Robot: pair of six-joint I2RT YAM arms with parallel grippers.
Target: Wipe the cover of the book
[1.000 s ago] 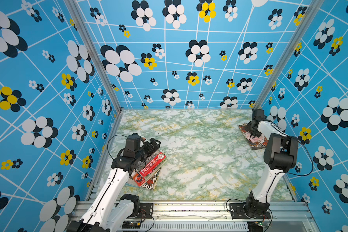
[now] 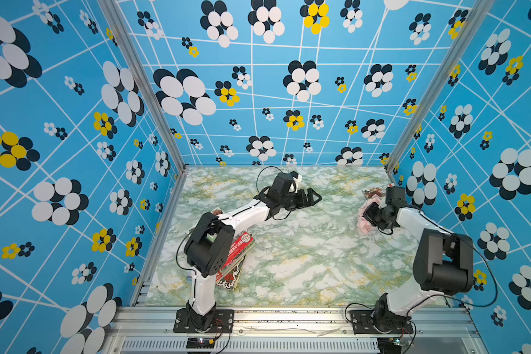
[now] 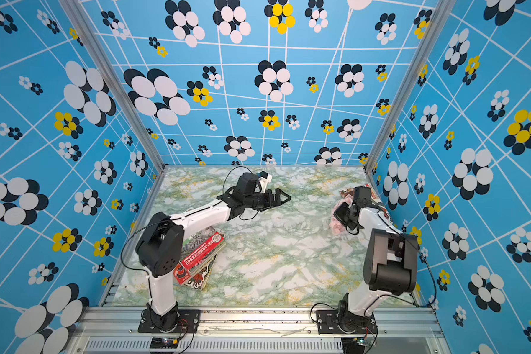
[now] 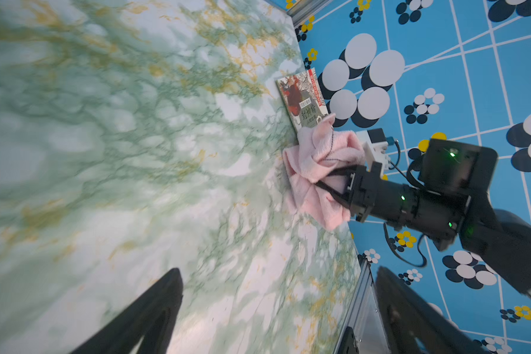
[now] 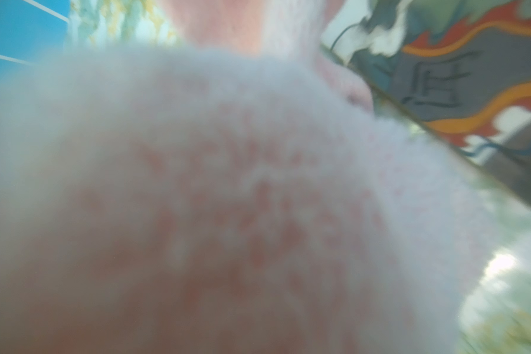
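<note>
A pink cloth hangs bunched in my right gripper, which is shut on it near the table's right side. In the right wrist view the cloth fills most of the picture and hides the fingers. Partly behind it lies a book with a patterned cover; a dark grey and orange part of this book shows past the cloth's edge. The cloth sits toward the book's left side; whether they touch I cannot tell. My left gripper stands open and empty over the back middle of the table.
A stack of books with a red one on top lies at the left front, partly under the left arm. The marbled table is bare between the two arms. Patterned blue walls close in the back and sides.
My left gripper has swung from above the book stack to the right and back. The right gripper, with the cloth, has shifted left and forward, off the middle of the right-hand book.
</note>
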